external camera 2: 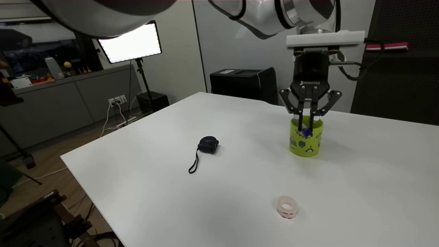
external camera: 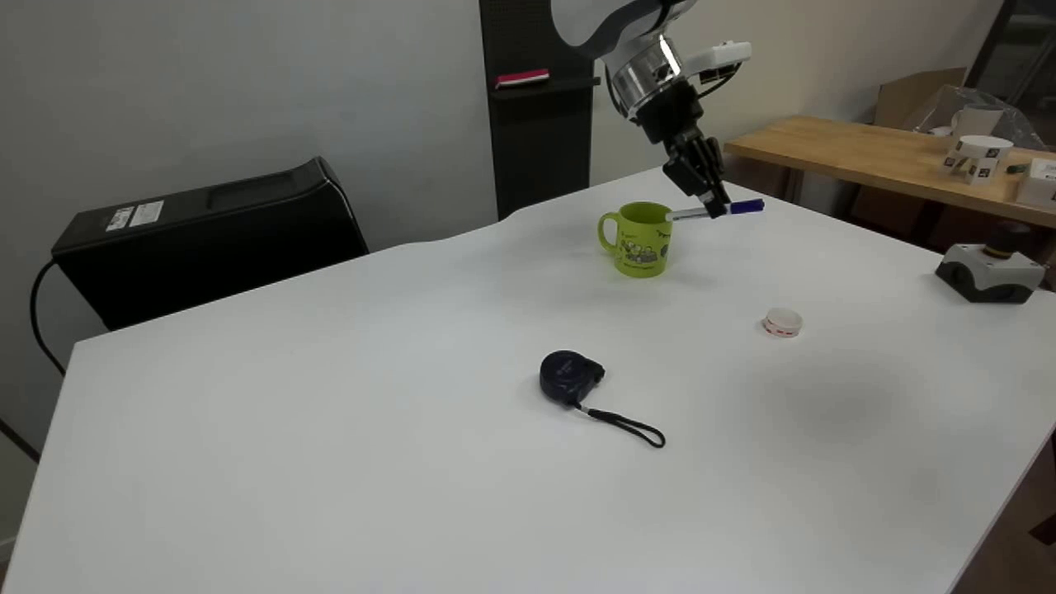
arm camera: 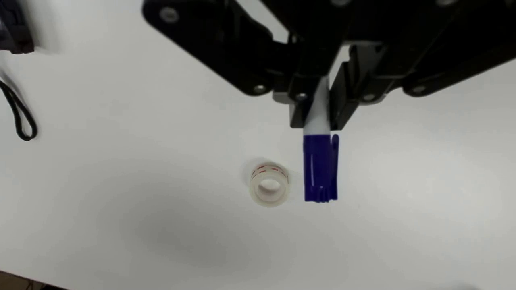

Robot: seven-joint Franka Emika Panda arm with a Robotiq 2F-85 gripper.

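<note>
A white marker with a blue cap [arm camera: 317, 169] is held by my gripper, which is shut on its body just behind the cap. In exterior view 1 the marker [external camera: 744, 207] lies nearly level in the air, cap end to the right, its other end beside the rim of a green mug [external camera: 643, 242]. Whether that end touches the mug I cannot tell. The mug stands upright on the white table, its handle to the left. From exterior view 2, my gripper [external camera 2: 305, 129] appears in front of the mug [external camera 2: 305, 144], with the blue cap facing the camera.
A clear tape roll [external camera 2: 287, 207] lies on the table in front of the mug. Off to the left sits a black tape measure [external camera: 569, 377] with a cord loop. A grey and black button box [external camera: 990, 272] is at the table's right edge. Much of the tabletop is bare.
</note>
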